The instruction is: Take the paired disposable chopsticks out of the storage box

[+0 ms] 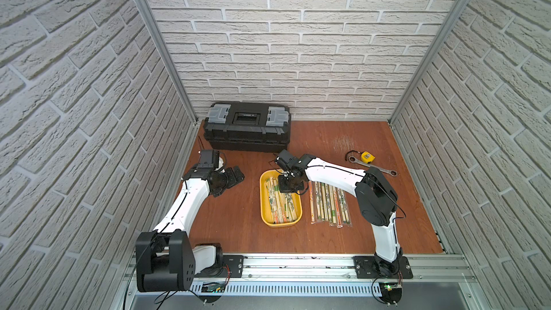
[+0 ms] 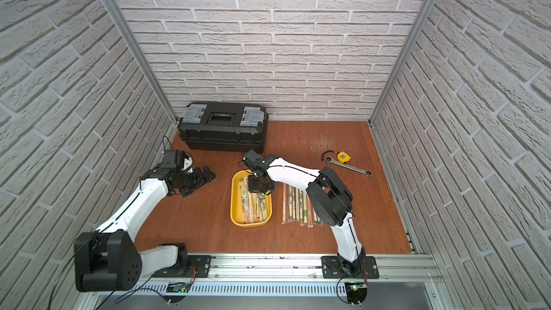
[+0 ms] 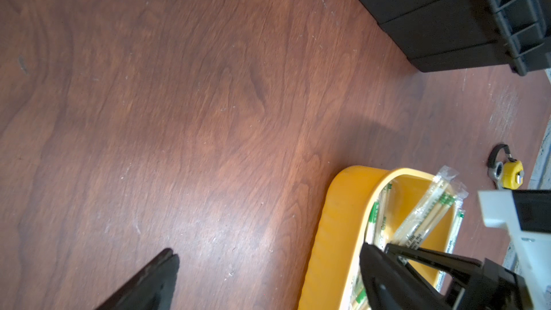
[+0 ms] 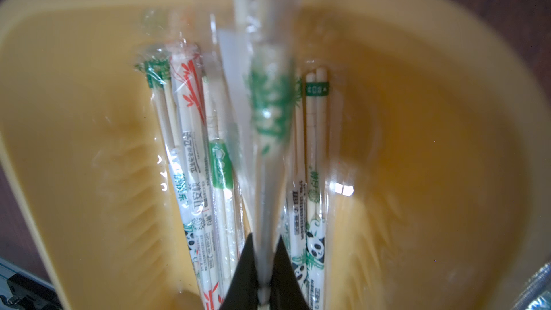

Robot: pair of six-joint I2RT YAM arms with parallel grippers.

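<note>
Several paper-and-film-wrapped chopstick pairs (image 4: 195, 195) lie lengthwise in the yellow storage box (image 1: 263, 201). My right gripper is down at the box, its fingers closed around one wrapped pair (image 4: 269, 103). That pair looks blurred and close in the right wrist view, with its green-marked end tilted up above the others. From the left wrist view, a wrapped pair (image 3: 427, 209) slants up over the far part of the box beside the right gripper. My left gripper (image 1: 235, 176) stands open over bare table, left of the box, holding nothing.
A row of wrapped chopsticks (image 1: 329, 206) lies on the table right of the box, partly beneath the right arm. A black toolbox (image 1: 246, 132) stands behind. A tape measure (image 1: 367, 157) and a wrench (image 1: 373, 166) rest at right. Table left of the box is clear.
</note>
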